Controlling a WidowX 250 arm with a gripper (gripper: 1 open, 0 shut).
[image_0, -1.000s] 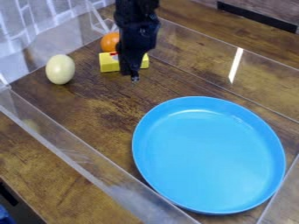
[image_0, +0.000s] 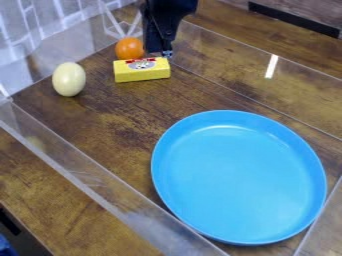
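Note:
My dark gripper (image_0: 158, 48) is at the top middle, just above and behind a yellow box (image_0: 142, 70) with a red-and-white label. Its fingertips are dim and small, with nothing visible held between them. An orange round object (image_0: 128, 48) sits behind the box, partly beside the gripper. A white egg-shaped object (image_0: 70, 79) stands to the left.
A large blue plate (image_0: 238, 176) fills the lower right of the wooden floor. Clear walls (image_0: 107, 188) border the area. The middle and lower left are bare.
My gripper has moved up and back in the view, from in front of the yellow box to behind it, uncovering the box's label.

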